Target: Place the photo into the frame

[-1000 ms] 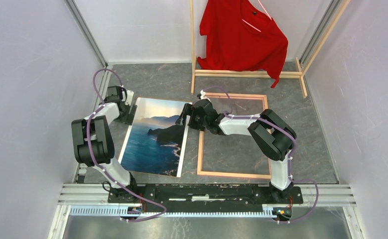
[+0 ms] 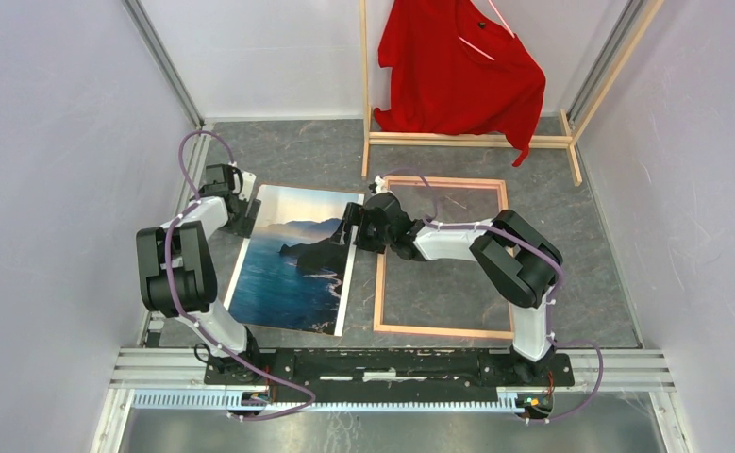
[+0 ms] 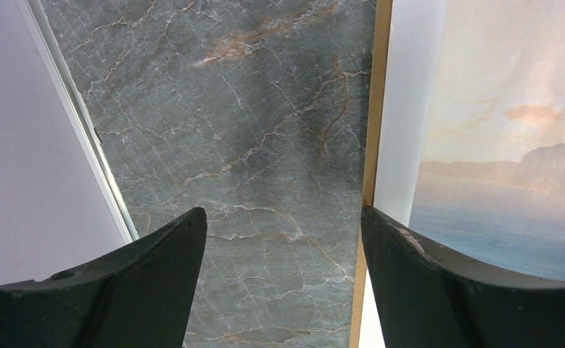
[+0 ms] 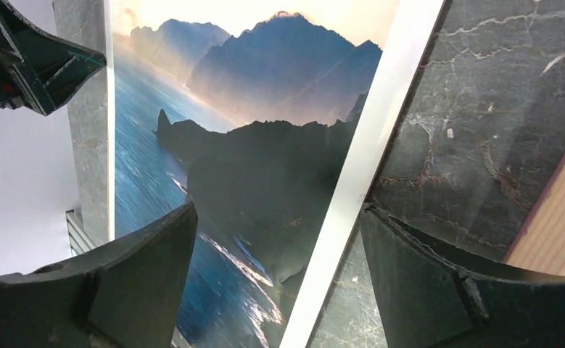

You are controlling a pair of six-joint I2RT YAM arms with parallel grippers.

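The photo, a seascape with a white border, lies flat on the grey floor at left of centre in the top view. To its right lies the wooden frame, empty, with bare floor inside. At the photo's left edge stands my left gripper, fingers wide apart, its right fingertip right by the thin brown-sided border. Over the photo's right edge is my right gripper, open too; one finger is above the picture, the other beside the white border. Whether either finger touches the photo I cannot tell.
A red shirt hangs from a wooden rack at the back. The right arm reaches across the frame. A strip of bare floor separates photo and frame.
My right gripper has shifted very slightly toward the front in the top view. The left arm, the photo and the frame stay where they were.
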